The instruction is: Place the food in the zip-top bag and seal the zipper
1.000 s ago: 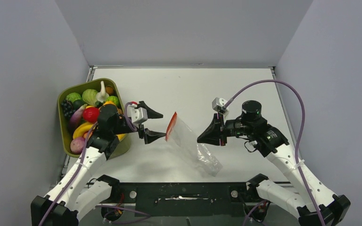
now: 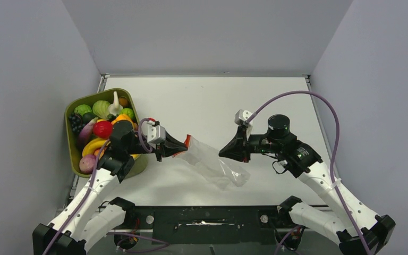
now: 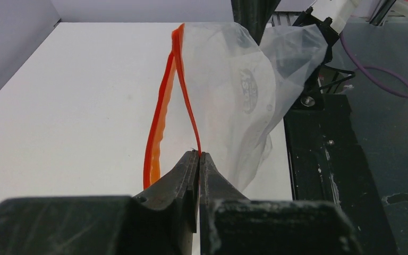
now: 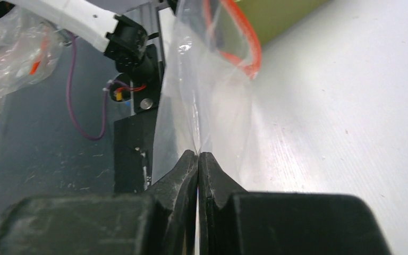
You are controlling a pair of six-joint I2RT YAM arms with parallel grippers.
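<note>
A clear zip top bag [image 2: 212, 163] with an orange zipper edge [image 3: 156, 133] hangs between the two arms. My left gripper is shut on one lip of that orange edge; the other lip stands apart beside it, so the mouth gapes in the left wrist view. On the bag's clear side, my right gripper is shut with the film pinched at its tips. No food shows inside the bag. The toy food, such as a red tomato [image 2: 102, 128] and a white garlic [image 2: 116, 105], fills a green bin at the left.
The green bin [image 2: 70, 146] stands at the table's left edge, partly under my left arm. White table [image 2: 202, 101] is clear behind the bag. A dark rail [image 2: 207, 234] runs along the front edge.
My left gripper was open beside the orange edge; it has shut on it and drawn it slightly left. The right gripper has shifted a little left.
</note>
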